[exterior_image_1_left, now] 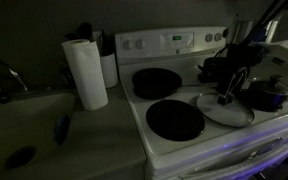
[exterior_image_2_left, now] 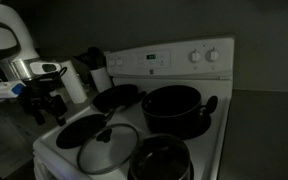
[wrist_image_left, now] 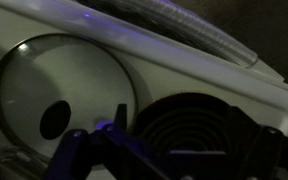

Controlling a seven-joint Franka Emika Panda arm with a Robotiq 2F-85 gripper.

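Note:
A round glass lid [exterior_image_1_left: 239, 115] with a dark knob lies on the white stovetop, toward the front middle. In the wrist view the lid [wrist_image_left: 79, 85] fills the left side, its dark oval knob [wrist_image_left: 55, 119] in plain sight. A black coil burner [wrist_image_left: 184, 120] shows beside it, partly covered by my fingers. My gripper is open, with no object visible between its fingers. In the second exterior view the gripper [exterior_image_2_left: 46, 108] hangs at the left of the stove, near the front left burner [exterior_image_2_left: 81, 132].
A black skillet [exterior_image_1_left: 156, 82] sits on the back left burner. Pots [exterior_image_2_left: 172, 105] [exterior_image_2_left: 161, 162] occupy the right side of the stove. To the left stand a paper towel roll [exterior_image_1_left: 86, 75] and a sink [exterior_image_1_left: 24, 122]. The oven handle [exterior_image_1_left: 239, 168] runs along the front.

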